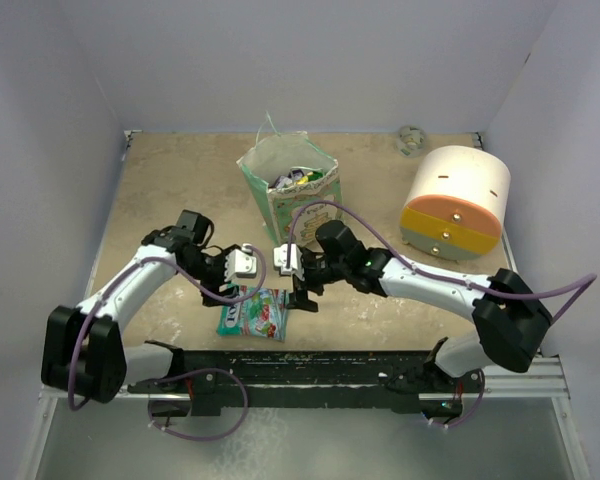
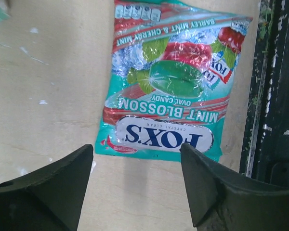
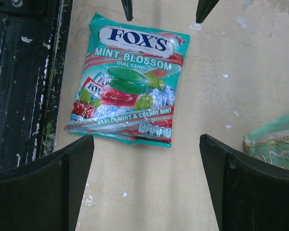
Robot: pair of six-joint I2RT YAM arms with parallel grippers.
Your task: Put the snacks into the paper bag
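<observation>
A teal Fox's candy packet (image 1: 252, 316) lies flat on the table near its front edge. My left gripper is open at the packet's lettered end, with bare table between its fingers. From the opposite end, my right gripper is also open, the packet lying just past its fingertips. Two dark fingertips of the left gripper show at the top of the right wrist view. The green paper bag (image 1: 298, 210) stands upright behind the grippers, snacks (image 1: 298, 177) visible inside its open top.
A rounded cabinet (image 1: 455, 200) with a yellow drawer stands at the right. Behind it sits a small clear item (image 1: 411, 139). A black strip (image 1: 300, 380) runs along the front edge. Open table lies left of the bag.
</observation>
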